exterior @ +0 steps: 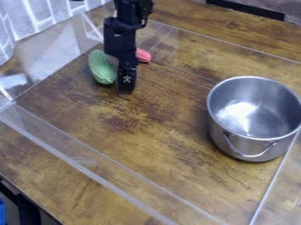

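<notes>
My black gripper (123,76) reaches down from the top of the camera view, low at the wooden surface, right beside a green oblong object (99,67) that looks like a vegetable. Whether its fingers are open or shut on that object cannot be made out. A small pink object (143,55) lies just behind the gripper to the right.
A steel pot (245,119) with a wire handle, empty inside, stands at the right. Clear plastic walls border the wooden surface (135,154). The middle and front of that surface are free.
</notes>
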